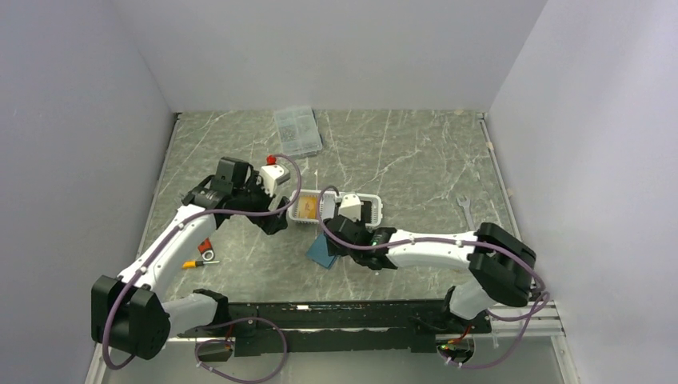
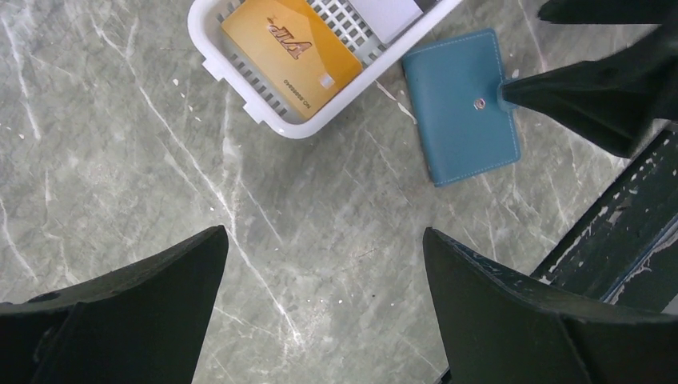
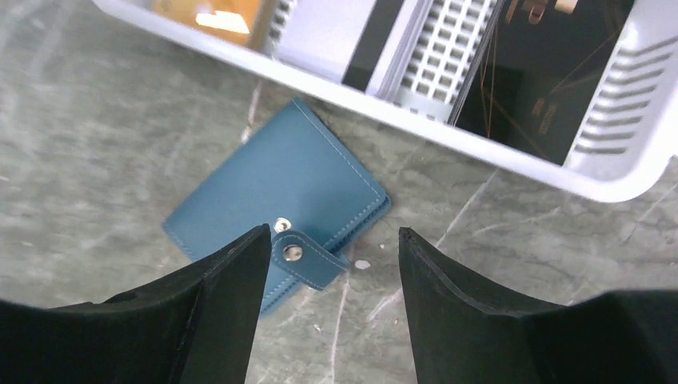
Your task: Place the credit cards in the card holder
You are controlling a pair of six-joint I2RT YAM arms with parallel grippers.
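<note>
The blue card holder (image 3: 280, 176) lies flat on the table, its small snap tab (image 3: 308, 260) toward my right gripper. That gripper is part open just above the tab side, with nothing seen held between its fingers. An orange card (image 2: 292, 52), a white card (image 2: 387, 14) and a black card (image 3: 532, 88) rest in the white basket (image 2: 300, 130) behind the holder. To the left of the holder, my left gripper hangs wide open over bare table. In the top view, the arms partly cover the basket and holder (image 1: 321, 252).
A clear parts box (image 1: 297, 130) stands at the back. Toward the left lie an orange screwdriver (image 1: 194, 264) and a red-handled tool (image 1: 205, 246); a wrench (image 1: 465, 210) is at the right. The back right of the table is clear.
</note>
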